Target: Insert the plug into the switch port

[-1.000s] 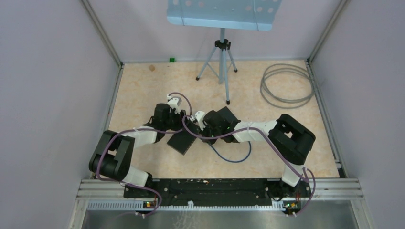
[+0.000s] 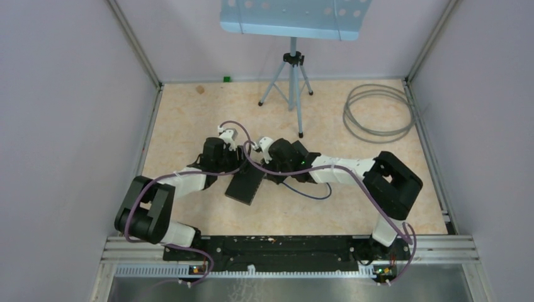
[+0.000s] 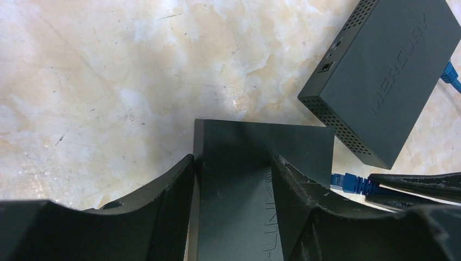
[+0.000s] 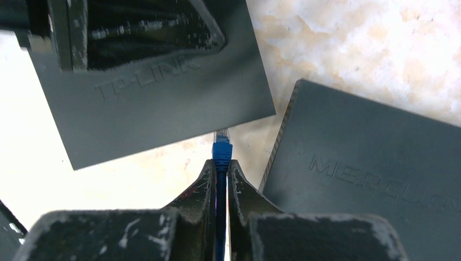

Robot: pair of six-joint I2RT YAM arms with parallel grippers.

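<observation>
The dark TP-LINK switch (image 3: pixel 244 140) sits between the fingers of my left gripper, which is shut on it. My right gripper is closed around the thin blue cable, just behind its plug (image 4: pixel 222 142). The plug's clear tip meets the edge of the switch (image 4: pixel 179 117) in the right wrist view. From the left, the plug (image 3: pixel 340 182) also appears right against the switch's side. The port itself is hidden, so I cannot tell how deep the tip sits.
A second dark box marked MERCURY (image 3: pixel 391 81) lies close beside the switch, near the right fingers, with another blue plug (image 3: pixel 450 75) at its far side. A grey cable coil (image 2: pixel 378 132) and a tripod stand (image 2: pixel 293 82) occupy the back. The front left surface is clear.
The switch has shifted slightly right and turned a little in my left gripper. My right gripper moved up a little in the top view. The blue cable's slack loop has risen.
</observation>
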